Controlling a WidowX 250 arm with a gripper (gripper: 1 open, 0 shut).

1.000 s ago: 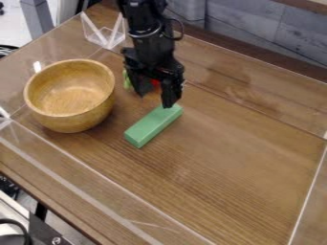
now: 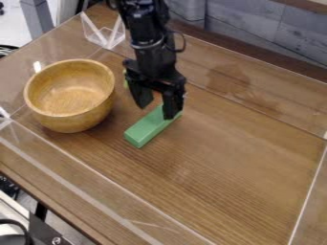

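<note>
The black gripper (image 2: 156, 96) of the arm reaches down from the top centre, its fingertips just over the upper end of a green flat block (image 2: 149, 131) lying on the wooden table. It appears open; whether it touches the block cannot be told. A small green object (image 2: 128, 82) shows partly behind the arm.
A large yellow-tan bowl (image 2: 71, 100) sits at the left, close to the block. The wooden table (image 2: 243, 163) is clear to the right and front. A back wall (image 2: 281, 29) borders the table at the upper right.
The gripper has come lower and slightly forward, toward the green block. The small objects behind it are now more hidden by the arm.
</note>
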